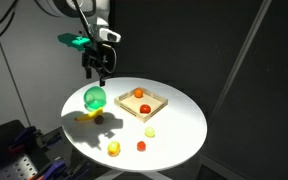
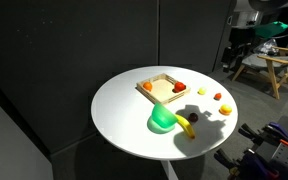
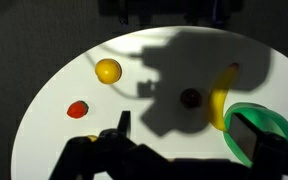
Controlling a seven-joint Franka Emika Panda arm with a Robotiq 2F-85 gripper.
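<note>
My gripper (image 1: pixel 95 75) hangs high over the near left side of the round white table, pointing down. In the wrist view the fingers of the gripper stand wide apart, open and with nothing held between them. A green bowl (image 2: pixel 161 119) rests on the table, with a yellow banana (image 2: pixel 185 126) close beside it. Near the banana lies a small dark round fruit (image 3: pixel 191 98). An orange-yellow fruit (image 3: pixel 108 71) and a red strawberry-like fruit (image 3: pixel 78 109) sit apart from these. A pale yellow fruit (image 1: pixel 150 132) lies farther in.
A shallow wooden box (image 1: pixel 126 105) holds an orange fruit (image 1: pixel 138 93) and a red fruit (image 1: pixel 145 108). Bare tabletop (image 2: pixel 114 105) stretches away on the far side. A wooden chair (image 2: pixel 264 70) stands off the table.
</note>
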